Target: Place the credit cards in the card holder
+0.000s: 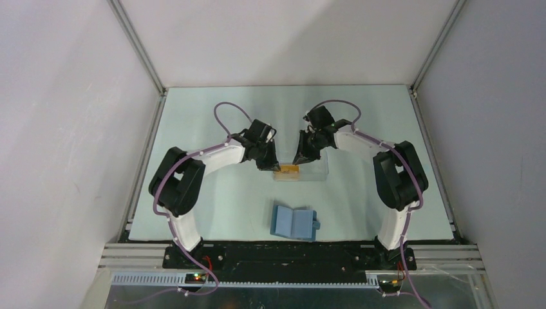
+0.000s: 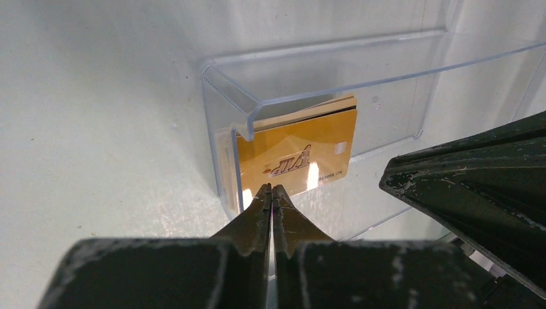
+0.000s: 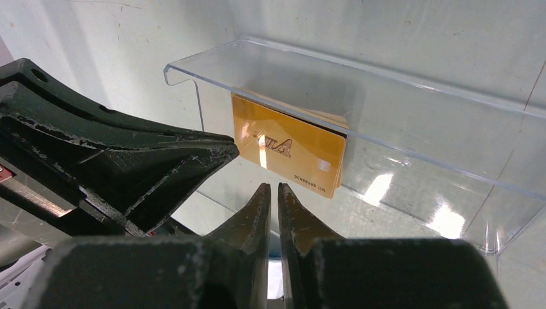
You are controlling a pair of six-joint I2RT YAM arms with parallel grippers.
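Orange cards [image 2: 302, 153] stand in a stack at the left end of a clear plastic holder [image 1: 314, 174]; paler card edges show behind the front one in both wrist views. Just in front of the cards, at the holder's left end, my left gripper is shut with nothing between its tips. My right gripper is slightly open near the cards' right lower corner, a narrow empty gap between its fingers. Nearer the robot lies a blue card holder [image 1: 293, 223], spread open on the table.
Both grippers are close together over the clear holder, each showing at the side of the other's wrist view. White table surface [image 1: 225, 206] is free left of the blue card holder, and also to its right.
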